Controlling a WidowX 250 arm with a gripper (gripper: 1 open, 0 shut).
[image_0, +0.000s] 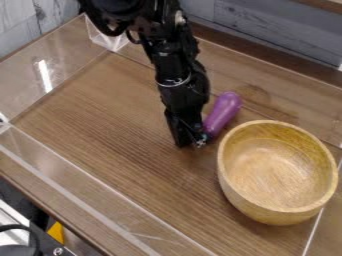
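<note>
My black gripper (190, 133) reaches down from the top centre to the tabletop, its tip against the near-left end of a purple eggplant (221, 112). Whether the fingers are open or shut is hard to see in the dark shape. A tan bowl (275, 188) sits just right and in front of the eggplant.
The wooden table (94, 150) is clear to the left and front. A wall bounds the back, with a small clear white container (110, 30) at the back left. A cable lies at the bottom-left edge.
</note>
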